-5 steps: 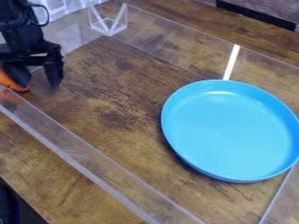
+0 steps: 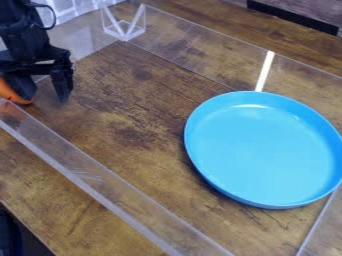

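Observation:
My black gripper [image 2: 30, 68] is low at the far left edge of the camera view, right over an orange object [image 2: 12, 92] that is partly out of frame and partly covered by the gripper and a clear wall. Whether the fingers are open or shut on it is unclear. A large light blue plate [image 2: 261, 150] lies on the right side of the wooden table.
Clear plastic walls [image 2: 80, 180] border the work area, and a clear plastic piece [image 2: 123, 22] stands at the top. A white strip [image 2: 265, 70] lies behind the plate. The middle of the table is bare.

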